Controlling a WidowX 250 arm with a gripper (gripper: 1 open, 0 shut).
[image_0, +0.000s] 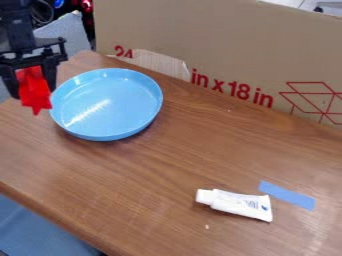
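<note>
My gripper (32, 71) is at the upper left, shut on a red object (34, 92) that hangs just left of a round blue plate (108, 104). The plate lies on the wooden table (174, 180), clear of the red object or very close to it; the exact gap is hard to tell. A white tube (234, 204) lies at the lower right, beside a strip of blue tape (287, 195).
A large cardboard box (227, 45) stands along the back of the table. The table's middle and lower left part are clear. The front left edge borders a blue surface (27, 230).
</note>
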